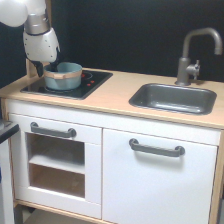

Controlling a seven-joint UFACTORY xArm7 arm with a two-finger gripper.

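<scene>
A blue-grey pot (pixel 64 83) with a brownish rim sits upright on the black stovetop (pixel 94 83). Behind the pot's left side, the white hand of my arm comes down from the top left corner. My gripper (pixel 43 69) is low, close to the pot's left edge. Its fingertips are small, dark and partly lost against the background and the pot. Whether they touch the rim or have anything between them cannot be made out.
Right of the stove, the wooden counter (pixel 120 92) is bare. Further right lie a grey sink (pixel 175 98) and a tall faucet (pixel 188 62). Below is a white cabinet (pixel 150 185) with an open shelf at left and dark handles sticking out.
</scene>
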